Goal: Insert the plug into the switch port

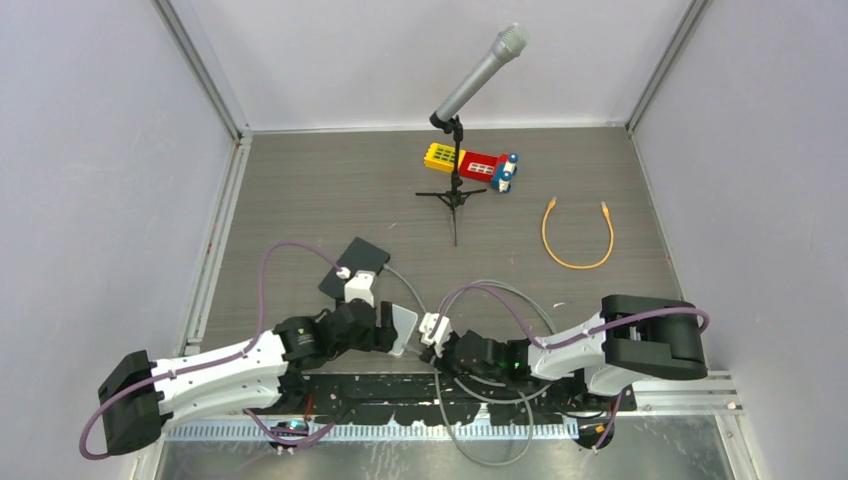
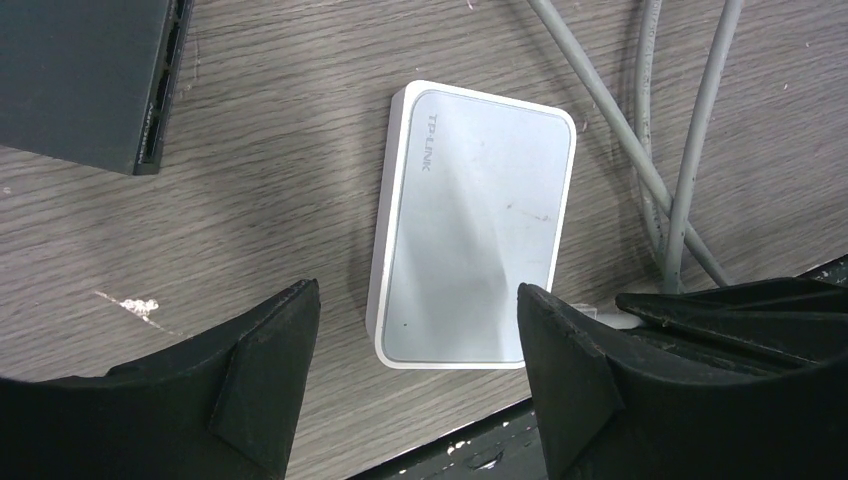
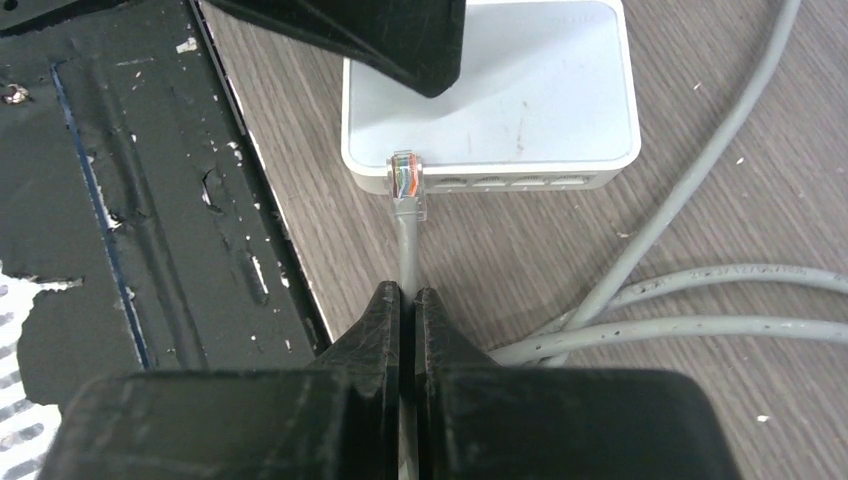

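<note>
The white switch (image 2: 475, 230) lies flat on the table, its row of ports (image 3: 505, 182) facing the right arm. My left gripper is open above it, with the switch showing between and beyond its fingers. In the right wrist view my right gripper is shut on the grey cable (image 3: 408, 245), a short way behind the clear plug (image 3: 405, 178). The plug points at the switch and overlaps its edge at the left end of the port row. It appears outside the port; whether it touches the switch I cannot tell.
Loose grey cable loops (image 3: 700, 328) lie beside the switch. A black box (image 2: 80, 80) sits beyond it to the left. The yellow cable (image 1: 572, 266), toy blocks (image 1: 480, 165) and microphone stand (image 1: 455, 195) are farther back. The table's front edge is close.
</note>
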